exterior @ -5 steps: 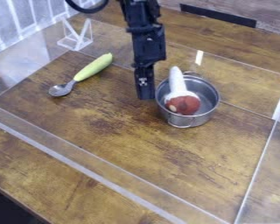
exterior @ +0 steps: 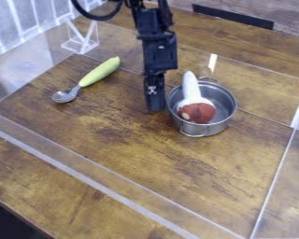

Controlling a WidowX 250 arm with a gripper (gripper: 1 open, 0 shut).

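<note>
My gripper [exterior: 156,94] reaches down from the top centre, dark and low over the wooden table just left of a metal pot [exterior: 216,102]; its fingers look shut, with nothing visible between them. In the pot lie a white elongated object [exterior: 190,88] and a red rounded thing [exterior: 200,114]. On the left lies a metal spoon with a pale green elongated handle.
Clear plastic panels [exterior: 27,117] edge the work area on the left and the right. The front and middle of the wooden table [exterior: 139,173] are bare.
My gripper has shifted slightly while staying left of the pot. The pot and the other objects look essentially in the same places.
</note>
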